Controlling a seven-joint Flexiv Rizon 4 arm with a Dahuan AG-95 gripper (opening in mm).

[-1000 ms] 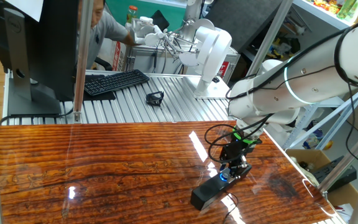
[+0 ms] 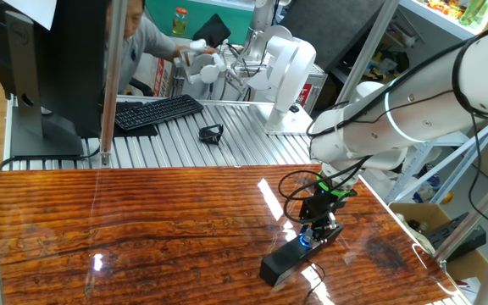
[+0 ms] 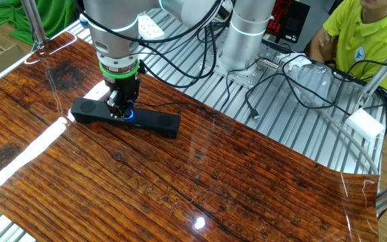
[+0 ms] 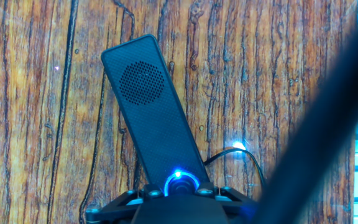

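Note:
A long black speaker bar (image 3: 156,122) lies on the glossy wooden tabletop, with a blue-lit round knob (image 4: 182,185) at its middle. In the wrist view, its perforated speaker grille (image 4: 142,83) faces up. My gripper (image 3: 121,111) points down at the middle of the bar, right at the knob. From the wrist, the tips of my gripper show on either side of the glowing ring at the bottom edge. Whether they press on the knob or stand clear of it is hidden, as is the half of the bar behind my gripper in that view.
A thin black cable (image 4: 235,150) runs from the bar across the wood. The wooden tabletop (image 2: 125,229) is otherwise bare on its left side in exterior view 1. Behind it, a keyboard (image 2: 158,111) and a monitor (image 2: 53,76) stand on the slatted metal surface.
My arm and the speaker bar show no visible movement. In the background, the seated person's hand and the white device near it have shifted slightly.

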